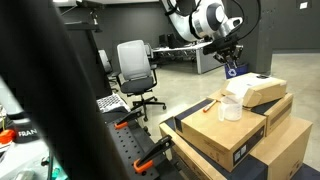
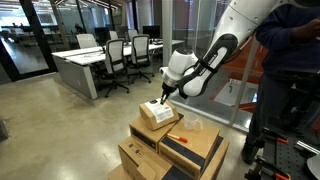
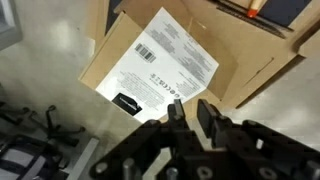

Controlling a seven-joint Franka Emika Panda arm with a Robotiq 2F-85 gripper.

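Note:
In the wrist view my gripper is open, its two dark fingers apart with only background between their tips. Past them lies a cardboard box bearing a white printed label [image 3: 158,65] with barcodes. A clear plastic container [image 1: 231,107] stands on a cardboard box [image 1: 222,128], with an orange stick-like item [image 1: 209,106] lying to its left. In the second exterior view the clear container [image 2: 195,122] and the orange item [image 2: 177,138] appear again. The gripper's fingertips are too small to make out in the exterior views.
A smaller cardboard box [image 1: 262,92] sits behind the container; its white label [image 2: 157,109] shows in the second exterior view. A blue object [image 1: 236,71] is beyond it. Office chairs [image 1: 137,70] stand farther back, and open floor [image 2: 60,145] lies to the left.

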